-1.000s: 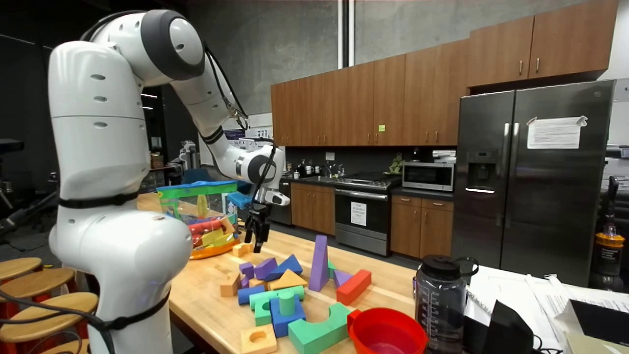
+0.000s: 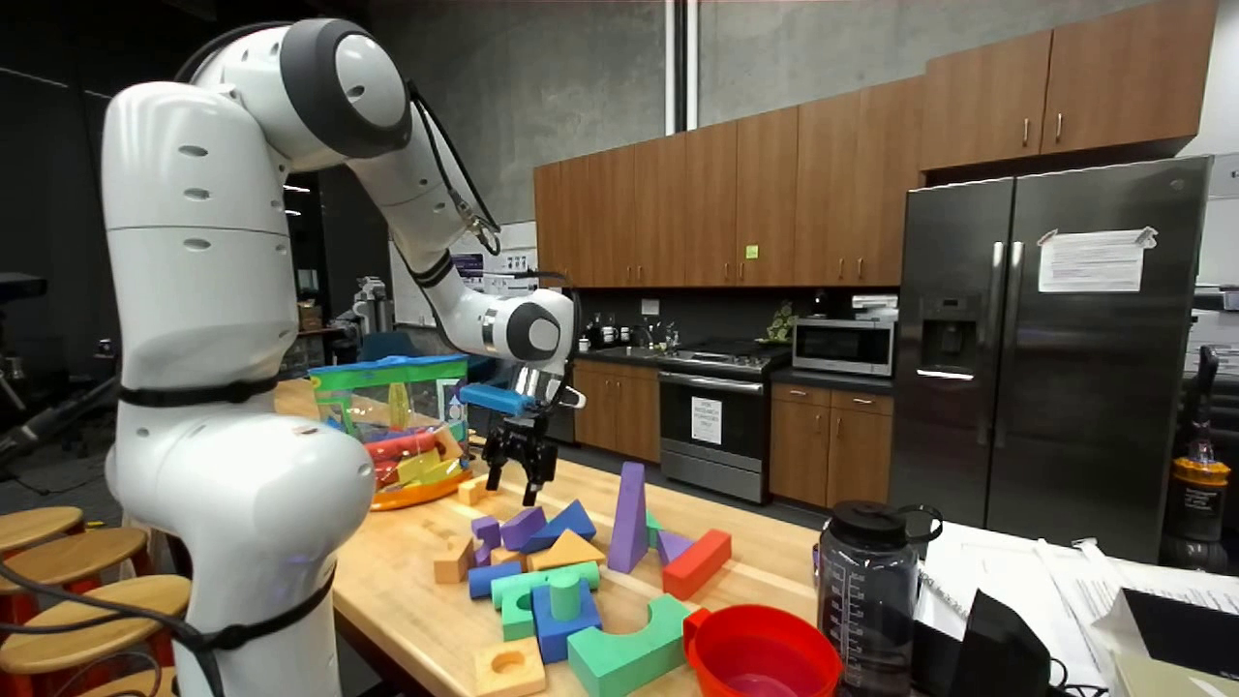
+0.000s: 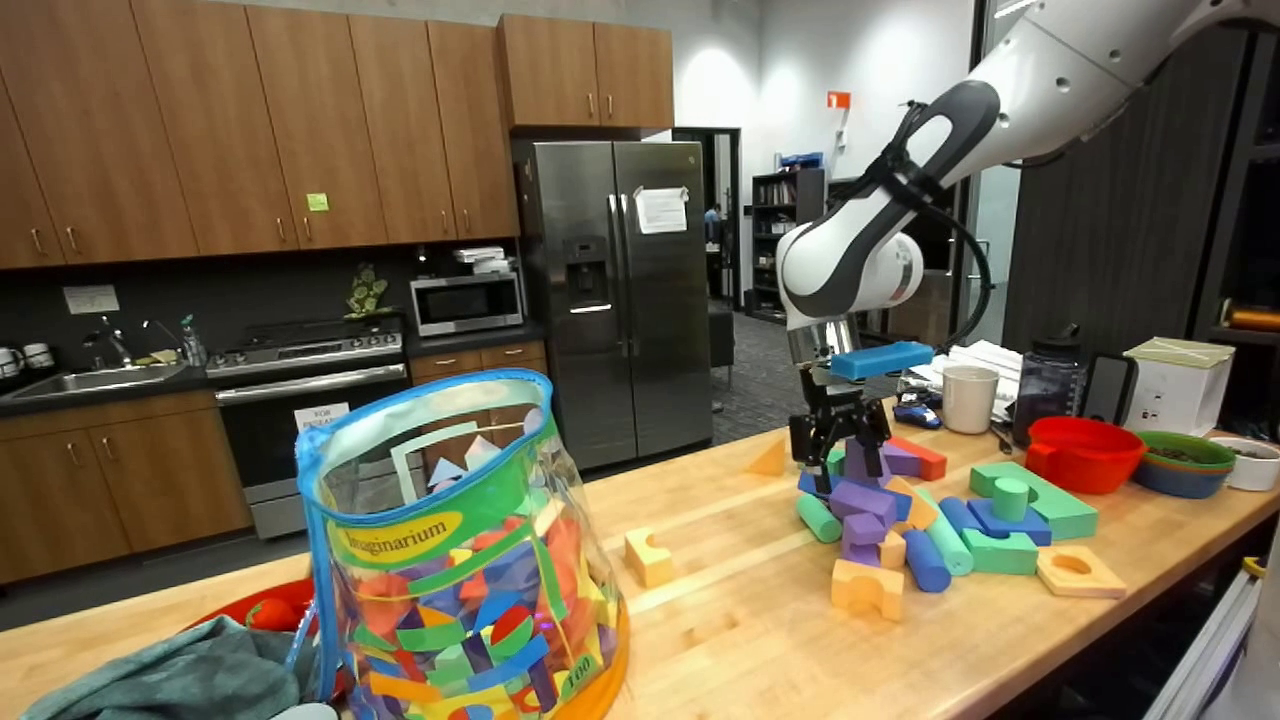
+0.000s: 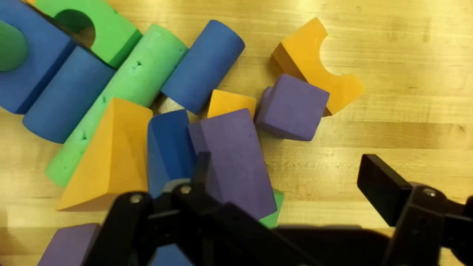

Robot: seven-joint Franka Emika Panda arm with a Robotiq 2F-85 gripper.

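My gripper [image 2: 513, 488] hangs open over the far part of a pile of toy blocks, its fingers wide apart with nothing held. In the wrist view, one black fingertip [image 4: 203, 170] overlaps the edge of a long purple block [image 4: 239, 162]; whether they touch, I cannot tell. The other finger [image 4: 383, 190] is over bare wood. Above the gap sit a purple cube-like block [image 4: 295, 106] and an orange arch block [image 4: 317, 66]. Left of the purple block are a dark blue block [image 4: 170, 144] and an orange wedge [image 4: 113, 155].
A clear bag of blocks [image 3: 456, 528] stands on the table beside a lone yellow notched block [image 3: 649, 557]. Near the pile are a tall purple wedge [image 2: 629, 517], a red block [image 2: 697, 563], a red bowl [image 2: 761, 651] and a dark bottle [image 2: 865, 592]. Bare table separates bag and pile.
In exterior view 1 the gripper has shifted slightly right and the wrist has turned, showing its two fingers farther apart. The blocks of the pile look unmoved.
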